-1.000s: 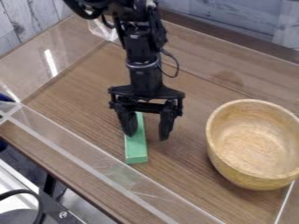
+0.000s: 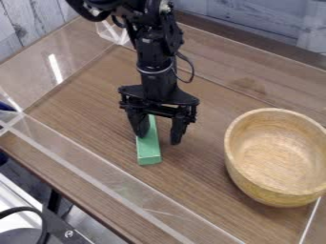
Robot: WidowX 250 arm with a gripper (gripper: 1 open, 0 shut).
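The black gripper (image 2: 158, 122) hangs low over the wooden table, its two fingers spread apart, one on the left and one on the right. A green block (image 2: 148, 150) lies under the left finger, its upper end partly hidden by the gripper. I cannot tell whether the finger touches it.
A large tan bowl (image 2: 273, 162) sits at the right of the table. Free wood surface lies to the left and behind the arm. Dark cables and a white object are at the lower left edge.
The gripper has tilted or shifted slightly upward in the view. The green block's near end sits a little higher in the view than before.
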